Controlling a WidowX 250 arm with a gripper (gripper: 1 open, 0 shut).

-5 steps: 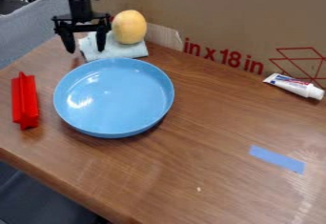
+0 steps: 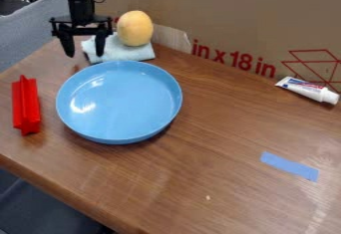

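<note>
The black gripper is at the top left, above a folded pale cloth behind the blue plate. Its fingers appear apart; whether anything is between them is hard to see. A yellow round object rests on the cloth at its right. A red elongated object lies left of the plate.
A toothpaste tube lies at the back right by the cardboard wall. A strip of blue tape is on the wooden table, whose right half is mostly clear.
The gripper has shifted only slightly. The plate, cloth and other objects stay where they were.
</note>
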